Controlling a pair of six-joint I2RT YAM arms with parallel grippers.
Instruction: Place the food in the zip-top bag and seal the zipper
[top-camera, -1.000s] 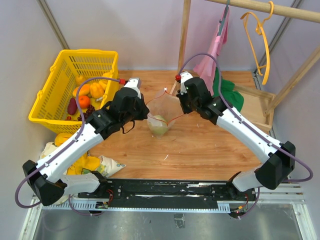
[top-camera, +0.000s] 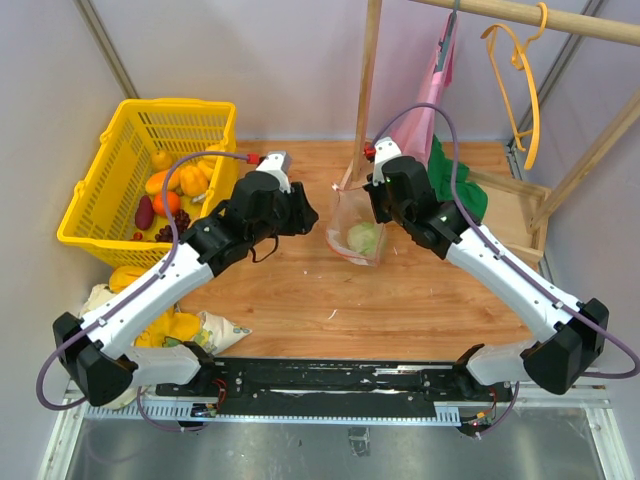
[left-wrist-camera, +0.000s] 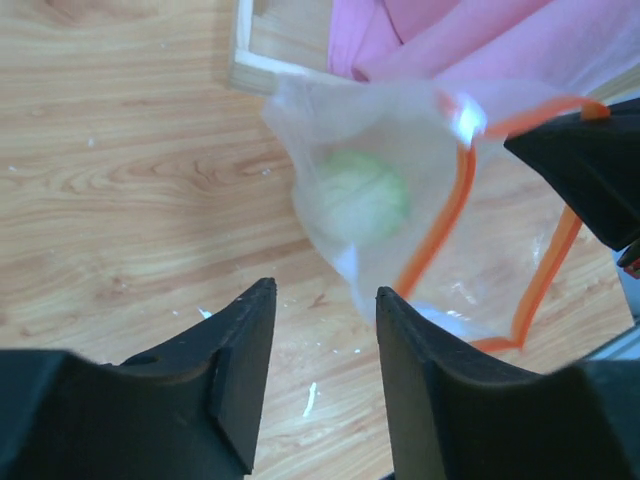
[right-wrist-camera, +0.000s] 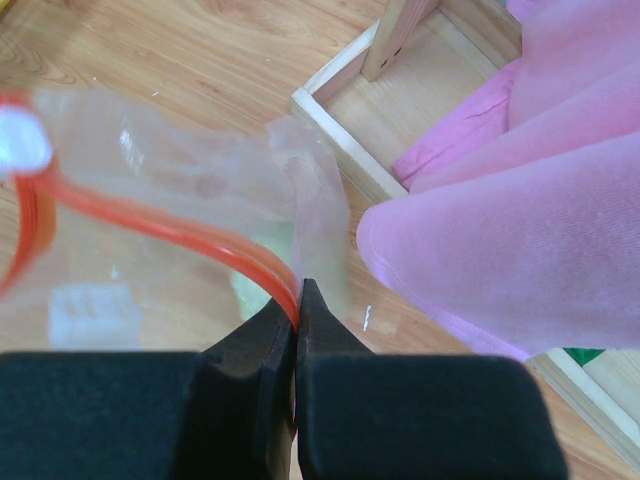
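A clear zip top bag (top-camera: 350, 230) with orange zipper edging holds a pale green round food (top-camera: 362, 238). My right gripper is shut on the bag's edge, the orange zipper strip running into its fingertips; in the top view it (top-camera: 375, 195) is at the bag's upper right. My left gripper is part open left of the bag, with nothing between its fingers; the loose orange edge hangs just beyond its fingertips in the left wrist view.
A yellow basket (top-camera: 90, 200) of fruit and vegetables stands at the left, with packets below it. A wooden rack (top-camera: 590, 175) with pink cloth, green cloth and an orange hanger fills the back right. The front middle of the table (top-camera: 330, 320) is clear.
The bag has left my left gripper, which has opened and now stands apart from it. The bag hangs from my right gripper, which moved slightly right.
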